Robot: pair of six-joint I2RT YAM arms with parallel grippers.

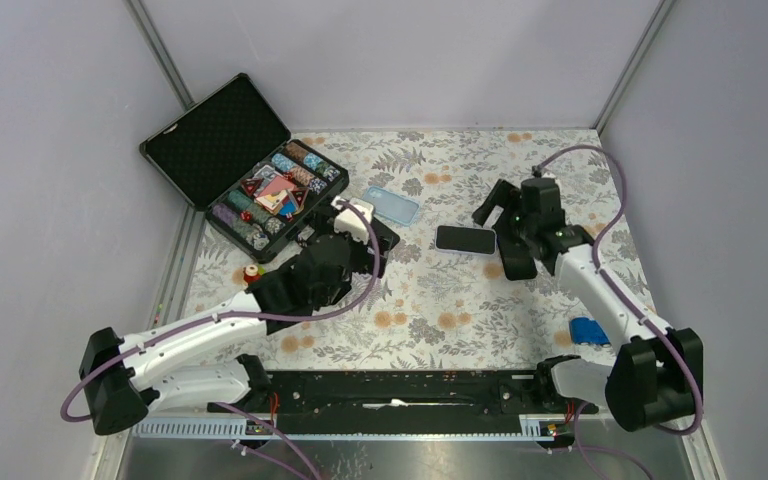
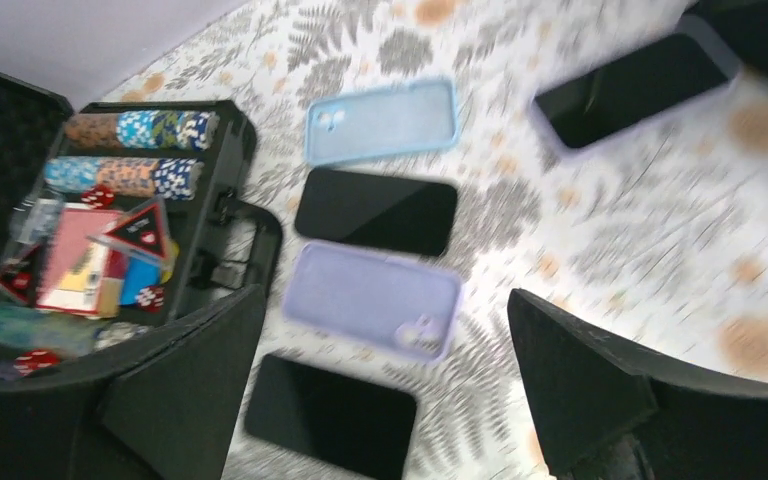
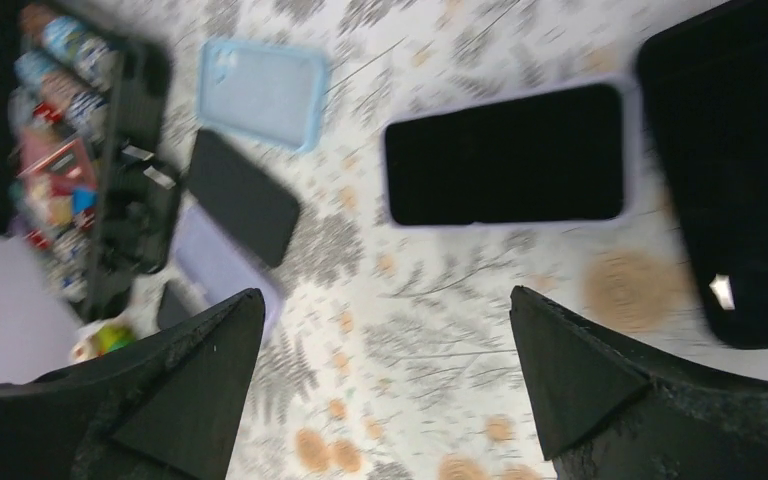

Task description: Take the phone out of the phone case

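Note:
A dark phone (image 3: 505,160) rests inside a pale lavender case (image 3: 632,150), beside another black phone (image 1: 514,256). Over by the open box lie an empty blue case (image 2: 380,122), a loose phone (image 2: 378,210), an empty lavender case (image 2: 372,296) and one more loose phone (image 2: 330,415). My left gripper hovers open above this group, touching none of it. To the right, my right gripper hangs open over the table near the cased phone, with nothing between its fingers.
An open black briefcase (image 1: 218,140) filled with chips and cards occupies the back left. A small red figure (image 1: 251,273) stands near it. At the front right sits a blue object (image 1: 588,331). Bare patterned cloth covers the middle front.

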